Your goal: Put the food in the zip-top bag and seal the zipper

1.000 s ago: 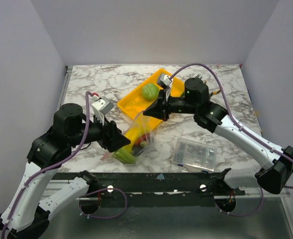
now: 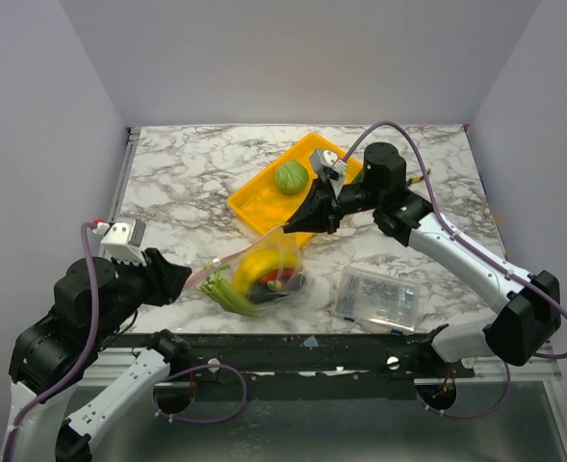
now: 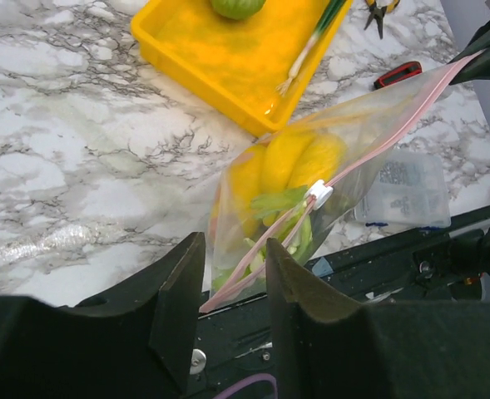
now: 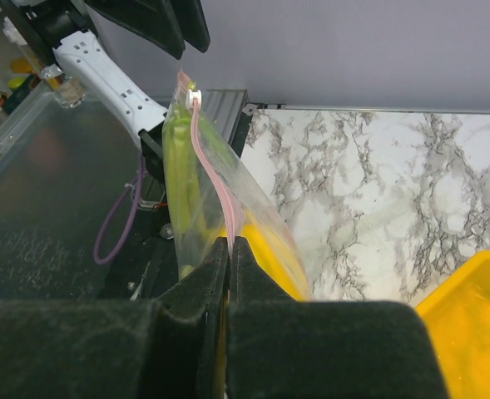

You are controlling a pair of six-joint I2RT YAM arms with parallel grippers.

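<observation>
A clear zip top bag with a pink zipper holds yellow food, a leafy green stalk, a red item and a dark one. My right gripper is shut on the zipper's right end, lifting that corner. The white slider sits on the zipper; the right wrist view shows it close to the left end. My left gripper is open, a gap between its fingers, just off the bag's left corner. In the right wrist view its fingertips stand above that corner, apparently apart from it.
Behind the bag is a yellow tray with a green round vegetable. A clear flat box lies right of the bag. Pliers and a red-black tool are farther right. Bare marble lies at the back left.
My left gripper has swung leftward, away from the food, to beyond the bag's left corner. The right gripper shifted slightly toward the front and right with its corner, and the bag's mouth is stretched out longer.
</observation>
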